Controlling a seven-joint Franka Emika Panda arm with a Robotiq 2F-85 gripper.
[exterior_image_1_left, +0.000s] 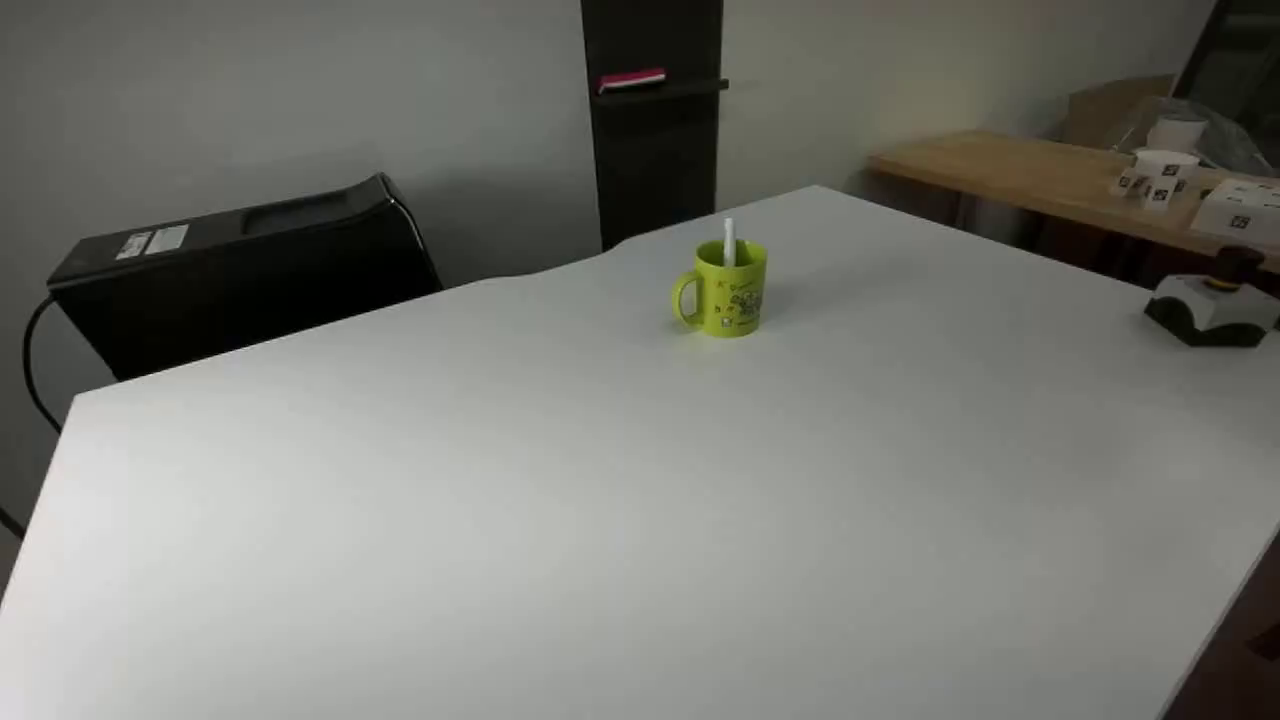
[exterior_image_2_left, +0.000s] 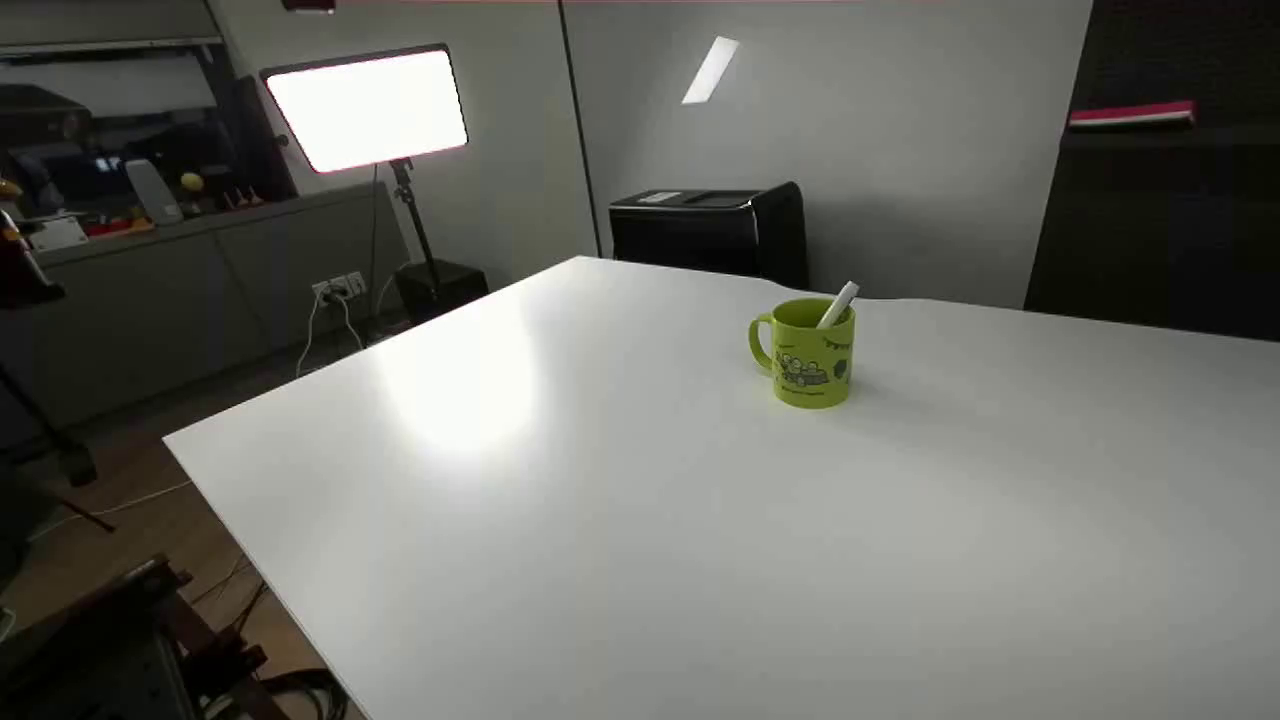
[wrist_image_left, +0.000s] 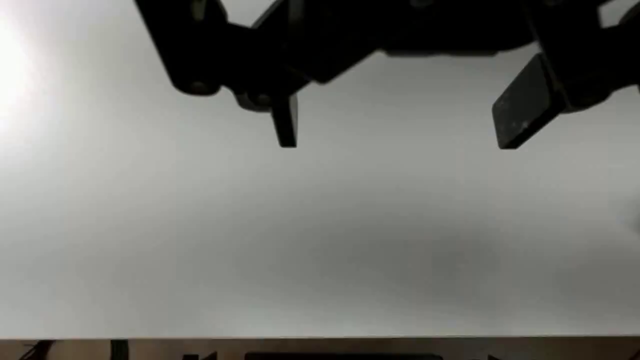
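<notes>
A lime-green mug (exterior_image_1_left: 729, 296) with printed figures stands upright toward the far side of the white table. Its handle points left in both exterior views. Out of the mug leans a white stick-like item (exterior_image_2_left: 839, 305), its lower end hidden inside. In the wrist view my gripper is open, its two dark fingers wide apart over bare tabletop with nothing between them. Neither exterior view shows the gripper, and the mug is outside the wrist view.
The white tabletop (exterior_image_2_left: 672, 516) is clear around the mug. A black-and-white device (exterior_image_1_left: 1214, 310) sits at the right edge. Behind the table are a black bin-like box (exterior_image_1_left: 258, 276) and a bright lamp panel (exterior_image_2_left: 369, 108). The table's edge crosses the bottom of the wrist view.
</notes>
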